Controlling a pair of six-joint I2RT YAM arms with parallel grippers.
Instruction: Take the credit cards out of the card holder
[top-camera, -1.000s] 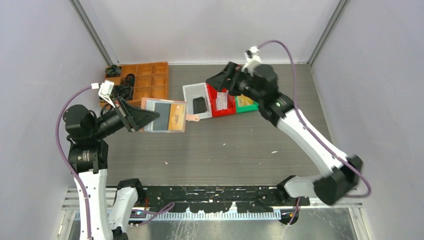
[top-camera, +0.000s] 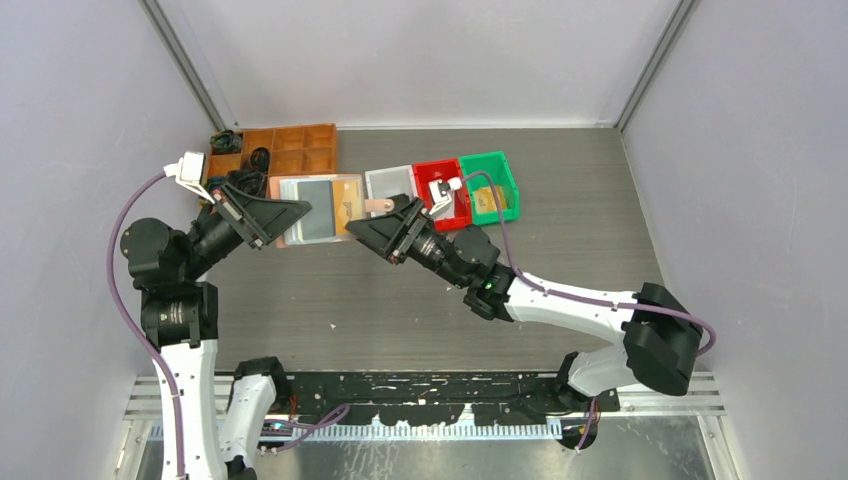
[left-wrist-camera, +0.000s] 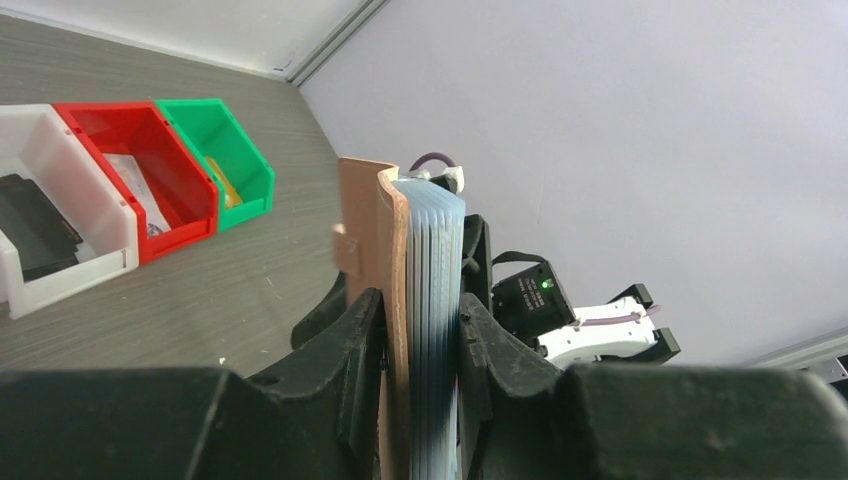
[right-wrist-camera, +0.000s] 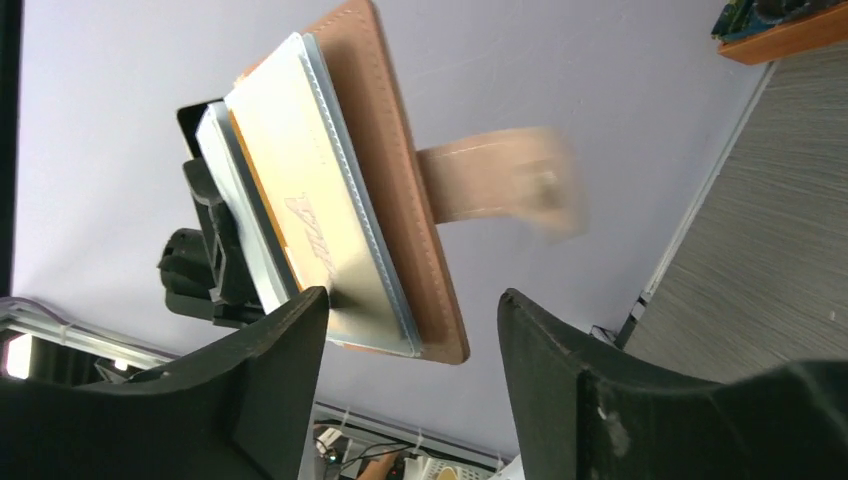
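Observation:
An open tan card holder (top-camera: 320, 210) with stacked cards and clear sleeves is held up above the table, its strap sticking out to the right. My left gripper is shut on its edge, with the sleeves between the fingers. My right gripper is part open at the holder's right end; in the right wrist view the cream card (right-wrist-camera: 310, 180) and the tan cover (right-wrist-camera: 420, 280) reach toward the left finger, with nothing clearly gripped.
An orange organiser (top-camera: 305, 150) with black items stands back left. White (left-wrist-camera: 75, 270), red (top-camera: 437, 172) and green (top-camera: 500, 165) bins sit at the back. The front of the table (top-camera: 420, 330) is clear.
The right arm has swung down and left to the holder's right end. The left gripper and holder shifted slightly up in the top view.

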